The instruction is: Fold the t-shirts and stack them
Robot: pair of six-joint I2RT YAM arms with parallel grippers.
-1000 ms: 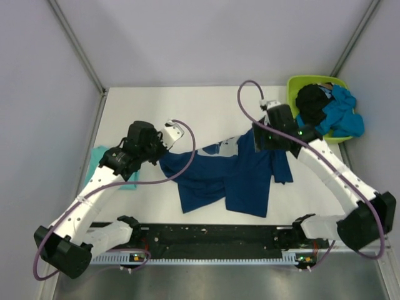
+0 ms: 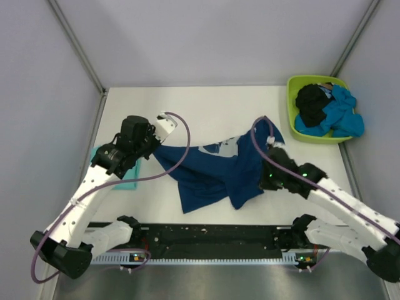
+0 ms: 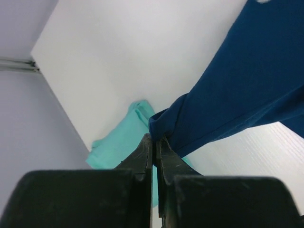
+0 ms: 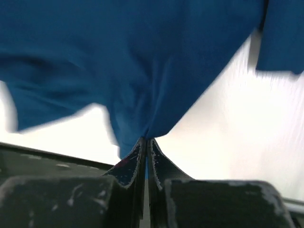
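A navy T-shirt [image 2: 206,175] lies spread and rumpled across the table's middle, a grey patch at its upper part. My left gripper is shut on the shirt's left corner, which bunches up at its tips over a folded teal shirt [image 3: 118,137]. My right gripper is shut on the shirt's lower right portion, pulling cloth into a crease; its view is blurred.
A green bin [image 2: 294,94] with black and blue clothing stands at the back right. The white table [image 2: 175,106] is otherwise bare along its back and right front. The dark front edge runs below the shirt.
The right gripper has come from the back right down to the shirt's front right, which is now drawn up. The left gripper has shifted slightly left with the shirt's corner.
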